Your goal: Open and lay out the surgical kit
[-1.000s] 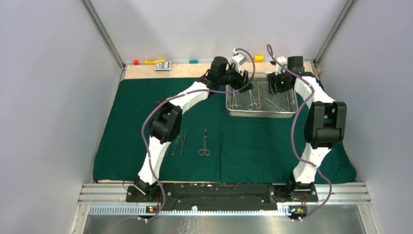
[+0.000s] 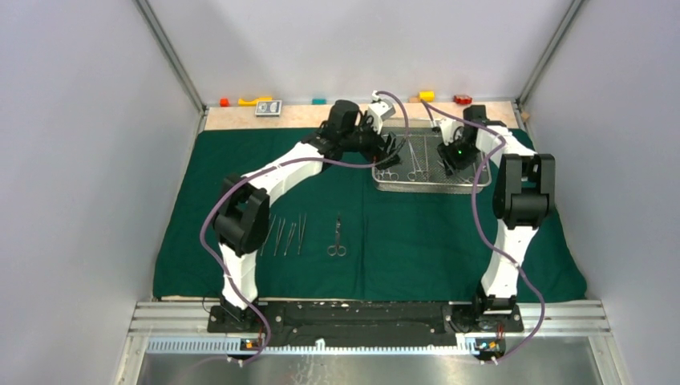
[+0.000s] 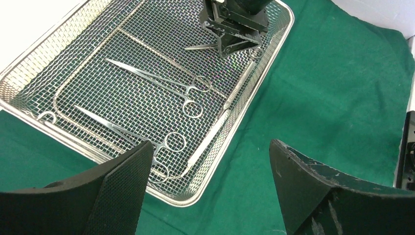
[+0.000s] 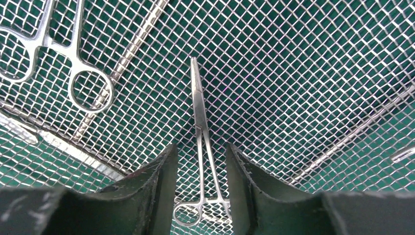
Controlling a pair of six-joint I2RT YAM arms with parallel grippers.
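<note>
The wire-mesh tray (image 2: 433,189) stands at the back right on the green cloth, with steel instruments inside. In the left wrist view, two ringed clamps (image 3: 166,87) (image 3: 117,128) and slim handles (image 3: 209,138) lie in it. My left gripper is open above the tray's front corner, its fingers wide apart and empty. Inside the far part of the tray is my right gripper, partly open. Between its fingers, in the right wrist view, shows a ringed clamp (image 4: 199,110) lying on the mesh; whether the fingers touch it I cannot tell.
Several tweezers (image 2: 289,239) and a pair of scissors (image 2: 337,241) lie on the cloth (image 2: 417,249) at front left. Front centre and right are bare. A small silver box (image 2: 269,108) and coloured blocks (image 2: 427,95) line the back ledge.
My right gripper has come forward and down over the clamp in the tray. The left gripper has shifted left and forward to the tray's left side, its arm swinging left.
</note>
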